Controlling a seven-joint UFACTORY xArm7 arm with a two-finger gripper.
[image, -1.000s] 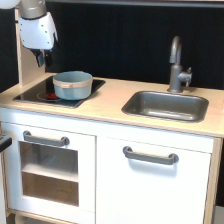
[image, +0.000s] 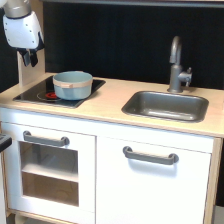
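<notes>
At the upper left hangs the white arm, with my gripper (image: 28, 59) at its lower end as a small dark shape. It is too small to tell whether its fingers are open or shut, and nothing shows hanging from it. A grey-blue pot (image: 73, 85) stands upright on the black stovetop (image: 97, 84), to the right of my gripper and lower in the picture. A bit of red shows on the stovetop at the pot's left.
A grey sink (image: 166, 93) with a tall faucet (image: 177, 65) is set in the right of the wooden counter (image: 112, 120). Bare counter lies between stovetop and sink. Below are a windowed oven door (image: 47, 142) and a white cabinet door (image: 150, 190), both with grey handles.
The arm and gripper have moved left, away from the pot. The pot, stovetop and doors look the same.
</notes>
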